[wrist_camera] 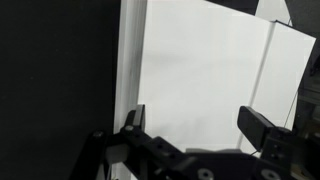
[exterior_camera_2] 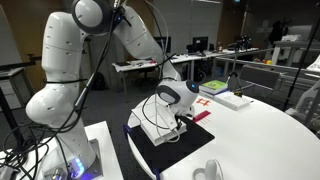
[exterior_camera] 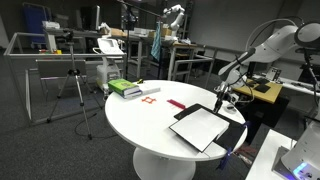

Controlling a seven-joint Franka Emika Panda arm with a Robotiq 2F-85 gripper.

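Observation:
A flat white box or folder (exterior_camera: 199,128) lies on a black mat (exterior_camera: 222,141) on the white round table. In the second exterior view my arm partly covers the white box (exterior_camera_2: 158,116). In the wrist view the white box (wrist_camera: 195,75) fills most of the area below me, with a fold or edge line along its right part. My gripper is open, its dark fingers (wrist_camera: 137,117) spread wide above the white surface. Nothing shows between them. The exact height above the box is hard to tell.
A red object (exterior_camera: 177,104), an orange-red frame-like item (exterior_camera: 149,99) and a green-and-white box (exterior_camera: 124,88) sit farther along the table. Near the arm is a white cup-like object (exterior_camera_2: 212,170). The front left of the tabletop is clear in the first exterior view.

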